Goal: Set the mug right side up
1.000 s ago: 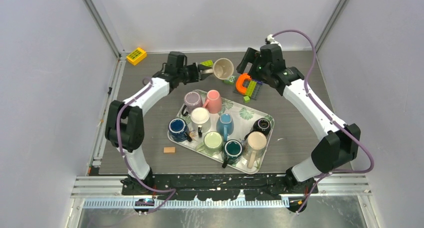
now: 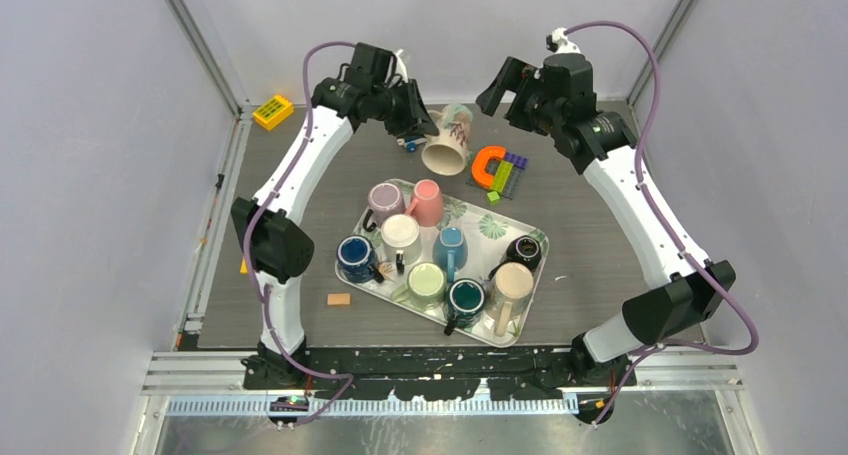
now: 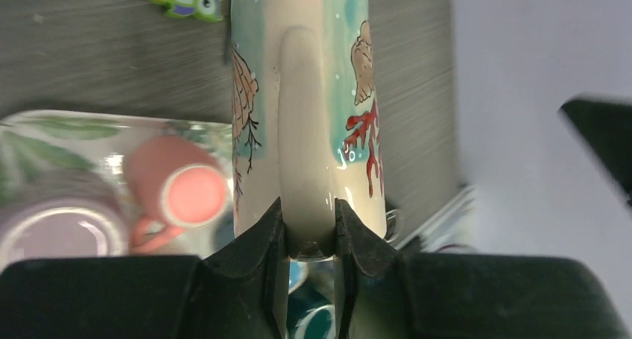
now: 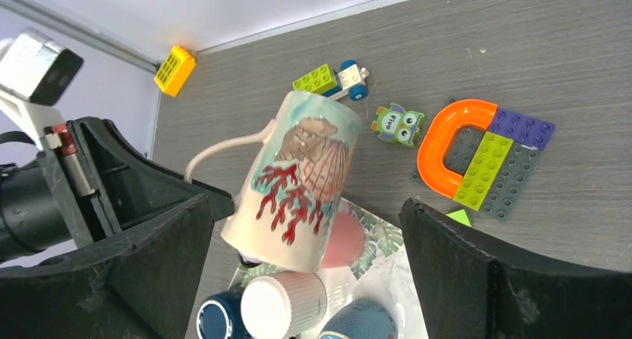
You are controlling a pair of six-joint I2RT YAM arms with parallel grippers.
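Note:
A cream mug (image 2: pixel 455 130) painted with shells and red coral hangs tilted above the table beyond the tray, its rim toward the near side in the top view. My left gripper is shut on its handle, which runs lengthwise between the fingers. The mug's painted side (image 4: pixel 298 179) fills the middle of the right wrist view. My right gripper (image 2: pixel 495 85) stands open to the right of the mug, apart from it, with nothing between its fingers.
Below, a tray (image 2: pixel 492 225) holds several mugs. Toy bricks (image 4: pixel 514 130), an owl figure (image 4: pixel 397 127) and a yellow brick (image 2: pixel 273 112) lie at the back. The table right of the tray is mostly clear.
My left arm has risen toward the back, tipping the held mug so its opening faces nearer the front. My right arm has shifted slightly up and back.

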